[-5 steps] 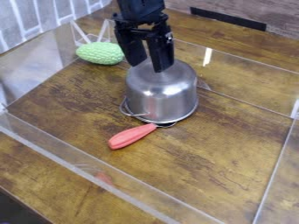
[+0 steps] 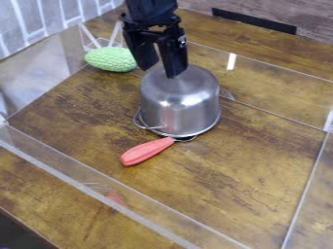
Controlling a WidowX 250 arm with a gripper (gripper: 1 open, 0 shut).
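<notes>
My black gripper [image 2: 158,56] hangs over an upturned steel pot [image 2: 180,102] at the centre of the camera view, its open fingers pointing down at the pot's top; whether they touch it I cannot tell. A pink-red handle [image 2: 147,151] lies on the wooden table [image 2: 240,185] in front of the pot, near some thin metal wire at the pot's base. To the left of the gripper is a pale green textured object [image 2: 111,58] with white prongs behind it.
Clear barrier strips run along the left, front and right of the work area. A small white glare shows on the clear barrier at the back right. The wooden surface right of and in front of the pot is otherwise clear.
My gripper has shifted very slightly over the pot. The pot and the other objects have not visibly moved.
</notes>
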